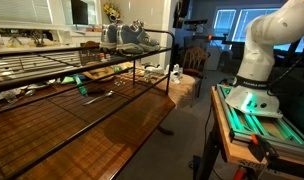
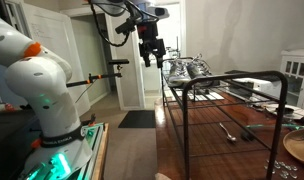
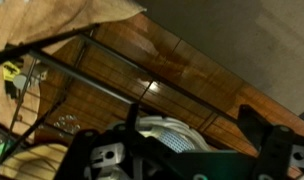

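Note:
In the wrist view my gripper stands open, its dark fingers wide apart. A pale shoe (image 3: 174,132) shows between and below them, its lower part cut off by the view's edge. Grey shoes (image 2: 188,69) sit on top of the dark metal rack (image 2: 227,110), and exterior view 1 shows those shoes (image 1: 130,36) at the rack's far end. The gripper (image 2: 152,50) hangs above and to the left of the shoes in exterior view 2, apart from them.
Under the rack lies a brown wooden tabletop (image 1: 107,130) with several small items, among them a metal spoon (image 2: 227,131) and a green object (image 1: 78,82). A straw hat lies at the right. Open floor (image 2: 129,150) lies beside the rack.

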